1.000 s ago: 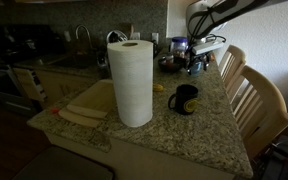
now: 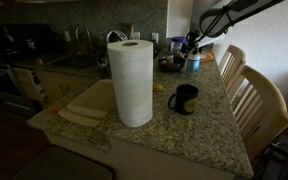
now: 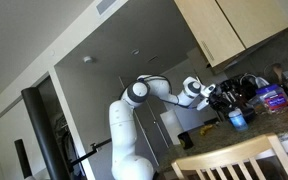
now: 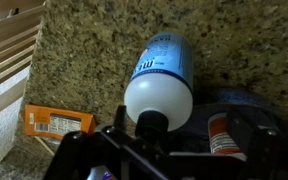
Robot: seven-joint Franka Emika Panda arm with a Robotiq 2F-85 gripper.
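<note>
A bottle with a blue label and white top stands on the granite counter, tilted in the wrist view by the camera's angle. My gripper shows as dark fingers at the lower edge, spread apart, near the bottle's top. Nothing is visibly clamped between them. From exterior view 1, the gripper [image 2: 191, 43] hangs just over the bottle [image 2: 193, 63] at the counter's far end. In exterior view 2, the bottle [image 3: 238, 120] is below and to the right of the gripper [image 3: 206, 100].
An orange packet [image 4: 58, 122] and a red-labelled container [image 4: 222, 134] lie close to the bottle. A dark bowl [image 2: 171, 62] sits beside it. Nearer are a black mug [image 2: 184, 100] and a paper towel roll [image 2: 132, 85]. Chairs [image 2: 262, 105] line the right edge.
The gripper has shifted left and now hangs over the bottle. The bottle's white top, hidden before, now shows. The mug and towel roll have stayed put.
</note>
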